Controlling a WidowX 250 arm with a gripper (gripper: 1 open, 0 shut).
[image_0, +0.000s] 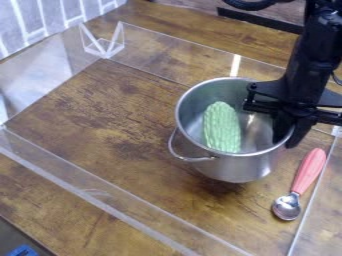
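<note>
A steel pot (241, 167) with a side handle stands on the wooden table, right of centre. Inside it a pale green, ridged vegetable (221, 127) leans upright. My black gripper (283, 128) comes in from the upper right, over and against the pot's right rim. Its fingertips are partly hidden, so I cannot see whether anything is between them. A scoop with a pink handle (309, 170) and metal head lies to the right of the pot.
Clear plastic walls (140, 224) border the wooden work area (94, 130). The left half of the table is bare. A small blue object (16, 250) shows at the lower left corner.
</note>
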